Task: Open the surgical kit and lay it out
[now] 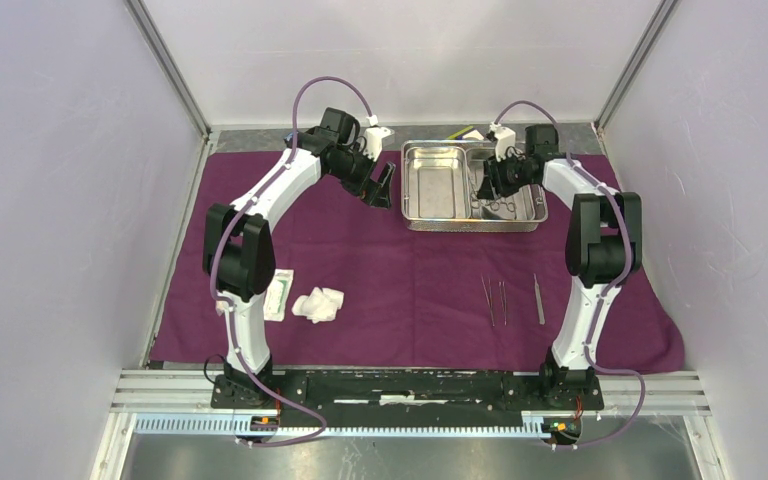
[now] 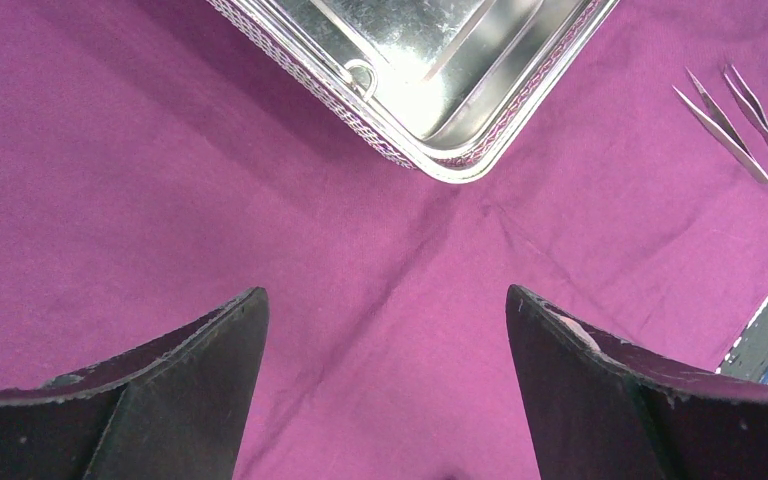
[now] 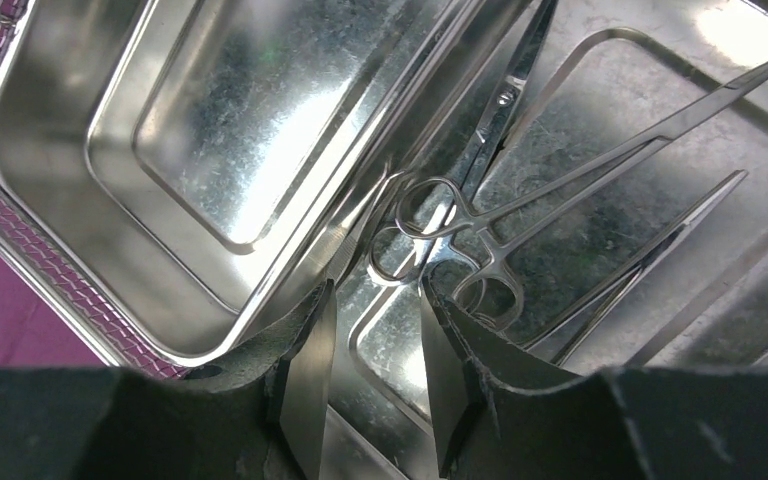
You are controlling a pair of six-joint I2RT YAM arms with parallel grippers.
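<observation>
The steel kit tray [image 1: 436, 225] sits at the back centre, with an empty left compartment [image 3: 250, 120]. Its right compartment holds several scissor-like instruments [image 3: 660, 140], crossed at their ring handles, and tweezers [image 3: 680, 230]. My right gripper hangs over those handles, fingers apart, nothing clearly between them. My left gripper is open above the cloth just left of the tray. Two tweezers [image 1: 489, 300] and a slim scalpel-like handle [image 1: 539, 300] lie laid out on the front right of the cloth.
A white gauze bundle [image 1: 317, 305] and a flat packet [image 1: 278, 294] lie at front left. The purple cloth [image 1: 380, 270] is clear in the middle. Walls stand on both sides and at the back.
</observation>
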